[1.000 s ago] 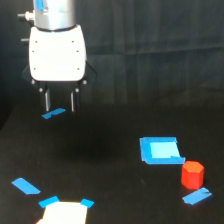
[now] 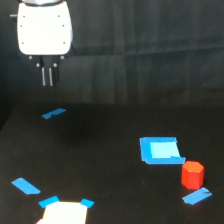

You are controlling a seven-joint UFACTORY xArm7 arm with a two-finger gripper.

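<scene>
My gripper (image 2: 47, 76) hangs high at the upper left in the camera view, under the white hand (image 2: 45, 33). Its fingers stand close together, shut, with nothing seen between them. Far from it, at the lower right, a red six-sided block (image 2: 192, 176) rests on the black surface. A light square patch (image 2: 164, 150), edged with blue tape, lies up and left of the block.
A pale object (image 2: 65, 213) is cut off by the bottom edge, with blue tape (image 2: 49, 201) at its corner. Other tape strips lie at the left (image 2: 26, 186) and below the red block (image 2: 197, 196). The middle of the surface is clear.
The hand has moved left and up in the view. Its fingers, wide apart a second ago, are now close together. The block and the taped patch have not moved.
</scene>
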